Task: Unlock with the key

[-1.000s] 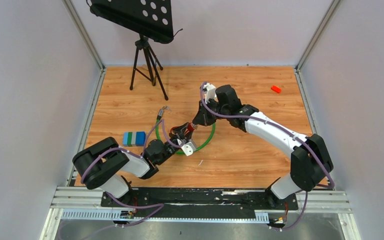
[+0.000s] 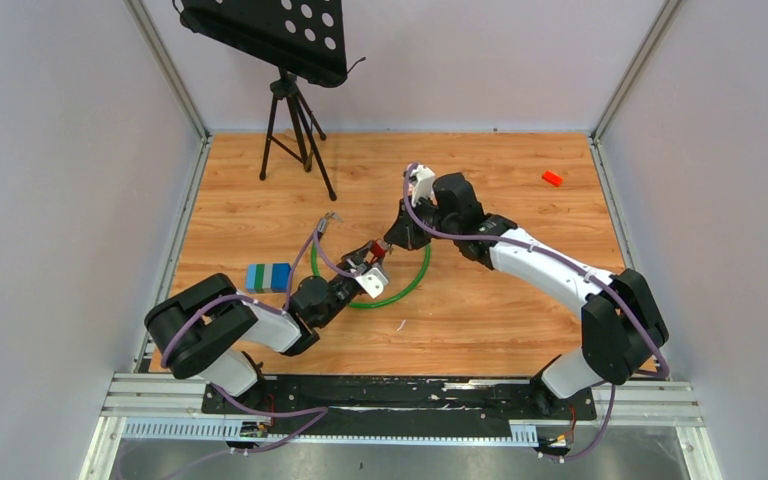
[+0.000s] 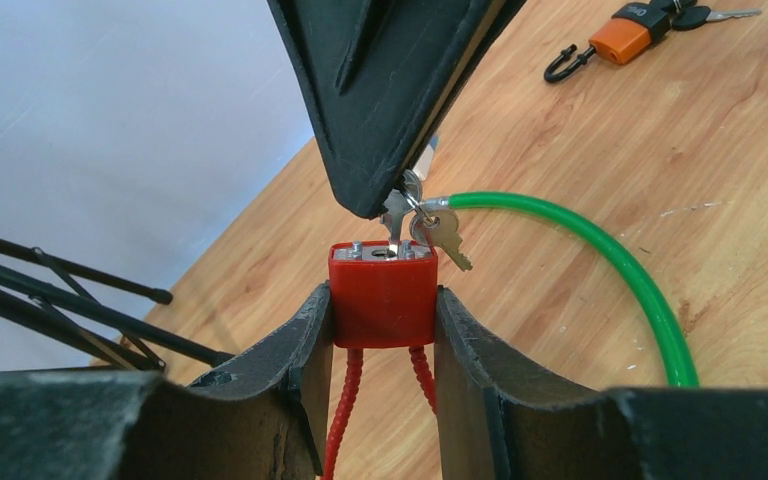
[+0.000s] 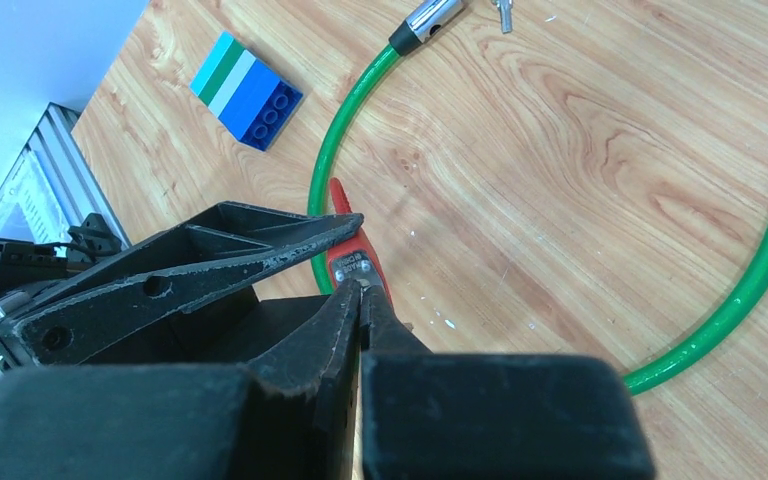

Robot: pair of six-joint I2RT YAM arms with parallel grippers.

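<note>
A red padlock (image 3: pixel 383 300) is gripped between the fingers of my left gripper, its keyhole end facing up in the left wrist view and its red shackle (image 3: pixel 344 415) pointing down. A silver key (image 3: pixel 394 240) stands at the keyhole face; how deep it sits cannot be told. Its head meets the black tip of my right gripper, which is shut on it. From the key's ring dangles a second, brass-toned key (image 3: pixel 446 240). In the right wrist view, the right gripper hides the key, and the padlock (image 4: pixel 363 258) shows just past its fingertips.
A green cable (image 4: pixel 348 115) curves over the table beneath the grippers. Blue, green and white blocks (image 2: pixel 268 278) lie on the left, a red block (image 2: pixel 552 178) at the back right. An orange padlock with keys (image 3: pixel 620 40) lies apart. A black stand (image 2: pixel 300 130) rises behind.
Both grippers and the padlock have shifted only slightly, the left wrist turning a little. They stay tip to tip over the table. The other things have not moved.
</note>
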